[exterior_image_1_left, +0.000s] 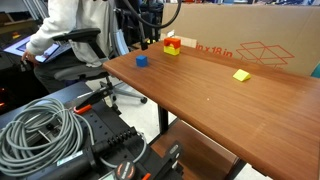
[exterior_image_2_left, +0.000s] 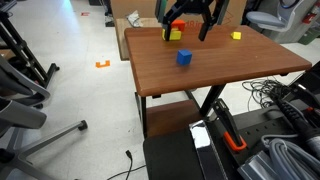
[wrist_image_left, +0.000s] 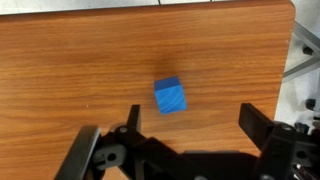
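Note:
A blue block (exterior_image_1_left: 141, 60) rests by itself near one end of the wooden table. In the wrist view the same blue block (wrist_image_left: 170, 96) lies just beyond the gap between my fingertips. My open gripper (exterior_image_2_left: 186, 38) hangs above the block, apart from it and holding nothing. Towards the back edge a red block (exterior_image_1_left: 172, 41) sits on a yellow block (exterior_image_1_left: 171, 50). Another yellow block (exterior_image_1_left: 241, 75) is alone farther along the table. The arm partly covers the stack in the second exterior view.
Bare tabletop (exterior_image_1_left: 215, 100) stretches between the blocks and the far end. Behind it stands a large cardboard panel (exterior_image_1_left: 240, 35). A coil of grey cable (exterior_image_1_left: 40, 138) lies beside the table, and an office chair (exterior_image_1_left: 75, 60) stands past its end.

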